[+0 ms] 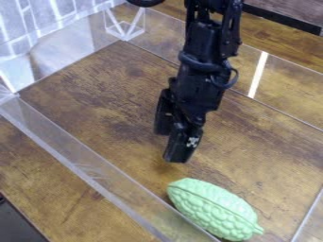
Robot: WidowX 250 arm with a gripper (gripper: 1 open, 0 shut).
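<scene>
The black robot gripper (176, 132) hangs low over the middle of the wooden floor, open, its two fingers pointing down. A pale green ridged bitter melon (213, 207) lies at the lower right, below the gripper in the view and apart from it.
Clear plastic walls (89, 161) border the wooden surface (89, 95). A white curtain-like cloth is at the top left. The left and middle of the floor are clear.
</scene>
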